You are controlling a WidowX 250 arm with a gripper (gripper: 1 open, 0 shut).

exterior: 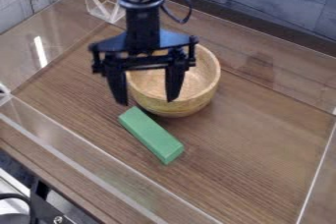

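Observation:
My gripper (pixel 144 85) hangs open over the left front part of a round tan wooden bowl (pixel 199 85), its dark fingers partly blurred and hiding some of the bowl. A green rectangular block (pixel 151 136) lies on the wooden table just in front of the bowl, below the gripper.
The wooden table (pixel 262 159) is clear to the right and at the front left. A clear acrylic piece stands at the back left edge, partly behind the arm. Cables show at the lower left corner.

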